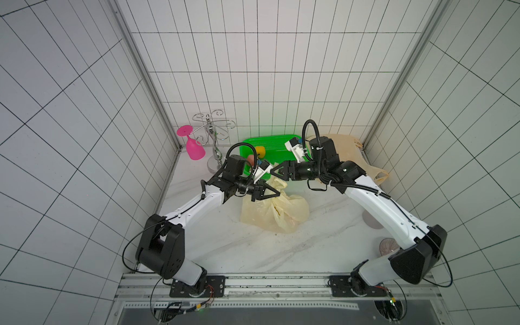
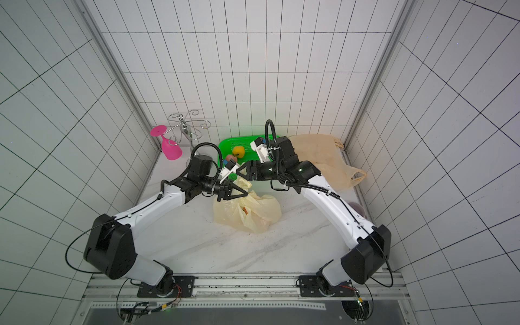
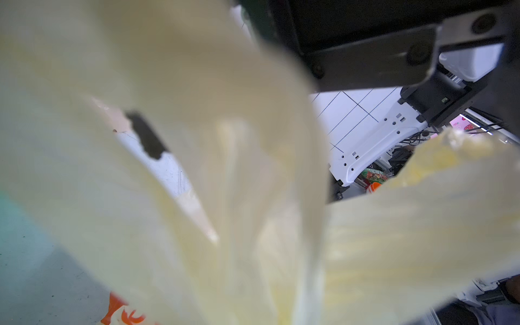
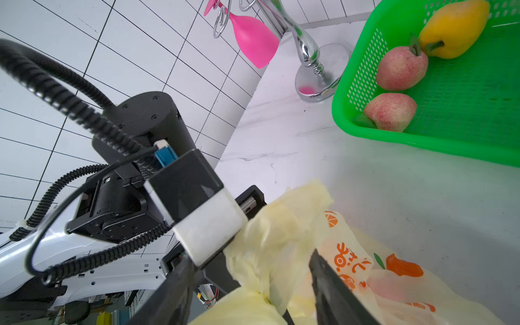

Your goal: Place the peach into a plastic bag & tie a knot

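A translucent cream plastic bag (image 1: 276, 214) with orange print lies bunched on the table, its gathered top (image 4: 273, 238) raised. My left gripper (image 1: 266, 194) is at that top, shut on the bag, whose film fills the left wrist view. My right gripper (image 1: 281, 172) is above and to the right, fingers apart on either side of the bag's tip in the right wrist view, part open. Whether a peach is inside the bag cannot be seen clearly. Two peaches (image 4: 402, 67) lie in the green basket.
The green basket (image 4: 346, 119) also holds a yellow fruit (image 4: 455, 29). A metal stand (image 4: 322, 75) with a pink cup (image 4: 254, 40) stands back left. A beige bag (image 2: 314, 151) lies back right. The front table is clear but for two round things at the right, by my right arm.
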